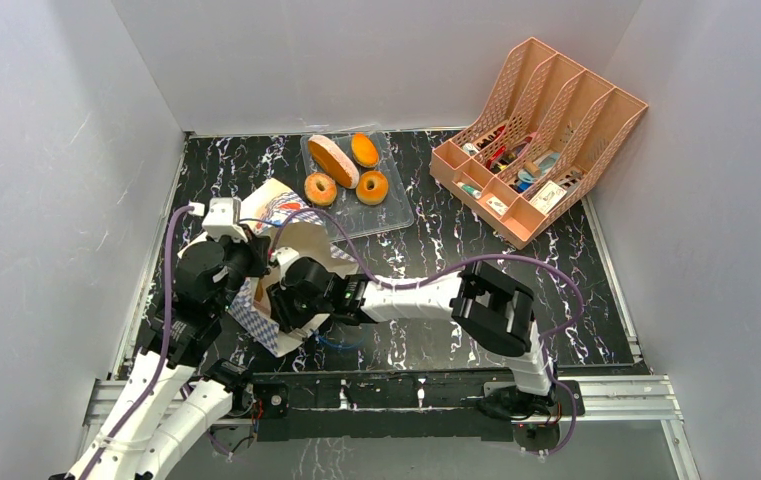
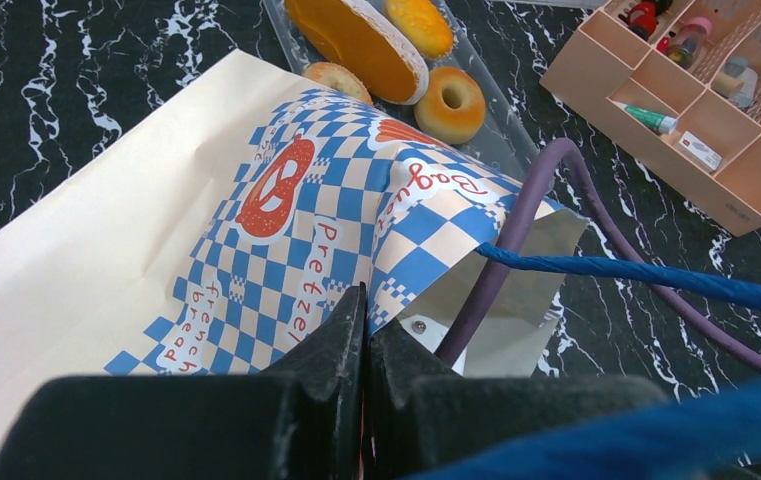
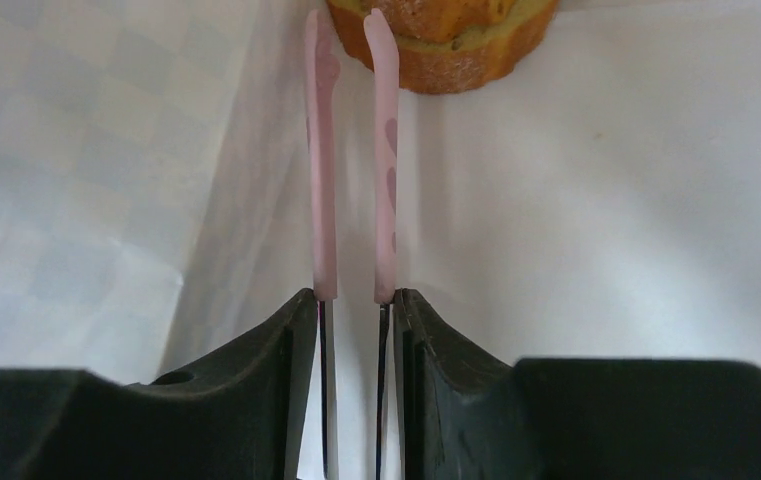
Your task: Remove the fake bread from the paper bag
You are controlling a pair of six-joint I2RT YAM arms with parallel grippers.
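Observation:
The paper bag point(image 1: 266, 328) lies open under both arms at the table's left, with blue checks and pretzel print point(image 2: 274, 185). My left gripper is shut on the edge of the bag's upper layer, holding it up. My right gripper is inside the bag, part open, holding tongs with their two pink tips narrowly apart at the lower edge of a brown fake bread point(image 3: 466, 65); nothing shows clearly between them. The bread is only partly in view. In the top view the left gripper point(image 1: 259, 258) is above the bag's mouth.
A clear tray point(image 1: 381, 215) behind the bag holds several bread pieces. A peach organizer point(image 1: 516, 225) with small items stands at the back right. Cables arch over the bag and right arm. Bare table lies between tray, organizer and right arm.

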